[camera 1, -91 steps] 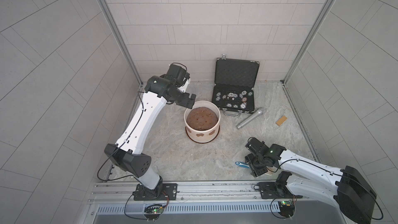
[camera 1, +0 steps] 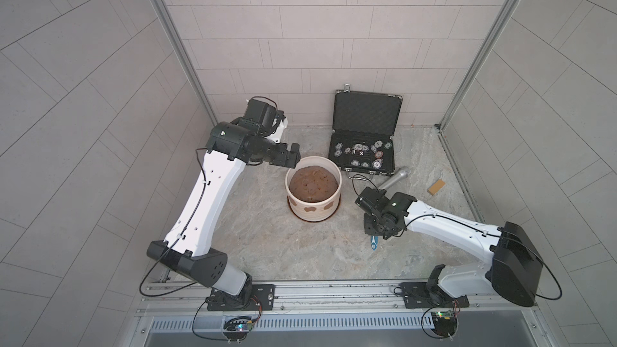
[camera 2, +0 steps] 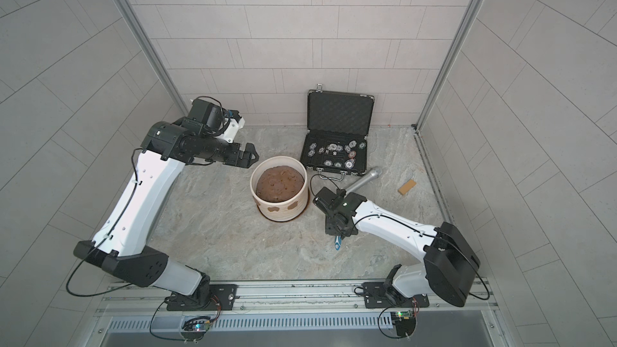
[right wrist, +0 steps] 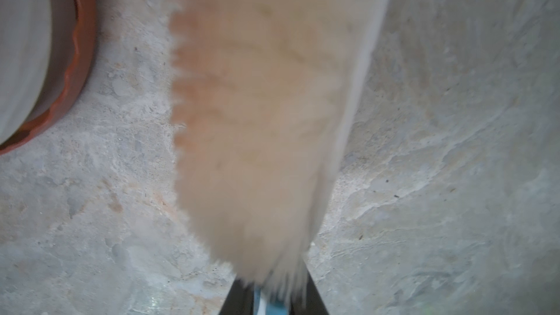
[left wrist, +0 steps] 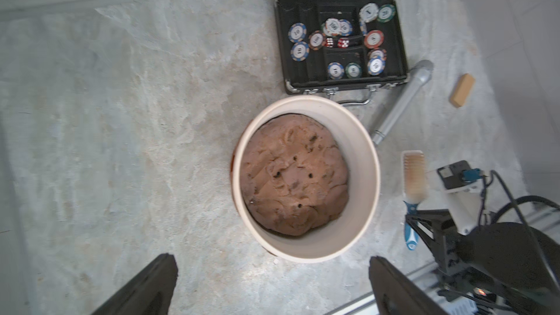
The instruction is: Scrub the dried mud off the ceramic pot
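Note:
The cream ceramic pot (camera 1: pixel 313 210) stands upright on a reddish saucer, with brown mud patches on its outer wall and brown soil (left wrist: pixel 294 175) inside. Over its left rim, my left gripper (camera 1: pixel 293 156) is open and empty; its fingers (left wrist: pixel 140 291) stand wide apart in the left wrist view. To the right of the pot, my right gripper is shut on the blue handle of a scrub brush (left wrist: pixel 414 175). Pale bristles of the brush (right wrist: pixel 256 116) fill the middle of the right wrist view, apart from the pot's saucer (right wrist: pixel 84 64).
Behind the pot lies an open black case (camera 1: pixel 363 154) of poker chips and dice. A silver microphone (left wrist: pixel 403 102) rests right of the pot, with a tan block (camera 1: pixel 436 186) farther right. The counter's front and left are clear.
My right gripper has moved back, slightly left, carrying the brush, whose handle has swung from pointing left to pointing toward the front. My left arm has shifted slightly left; the pot stays put.

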